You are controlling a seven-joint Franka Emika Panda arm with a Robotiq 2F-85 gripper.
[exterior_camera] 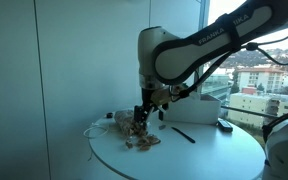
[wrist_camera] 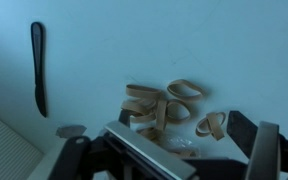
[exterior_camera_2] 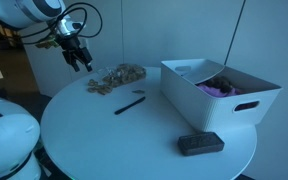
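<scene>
Several tan loops, like rubber bands (wrist_camera: 164,108), lie in a loose cluster on the white round table (exterior_camera_2: 94,140). In the wrist view my gripper is open above them, its fingers well apart and nothing held between. The second exterior view shows the gripper (exterior_camera_2: 82,68) over the table's far left side, clear of the surface. Beside the loose bands (exterior_camera_2: 98,88) sits a clear bag or tray (exterior_camera_2: 124,72) with more tan pieces; which of the two it is, I cannot tell. A black knife (wrist_camera: 38,70) lies apart from the cluster.
A white bin (exterior_camera_2: 214,108) with something purple inside stands at the table's back right. In front of it rests a dark block-like object (exterior_camera_2: 200,144). The table's front left is clear. A small grey piece (wrist_camera: 71,131) lies near the bands.
</scene>
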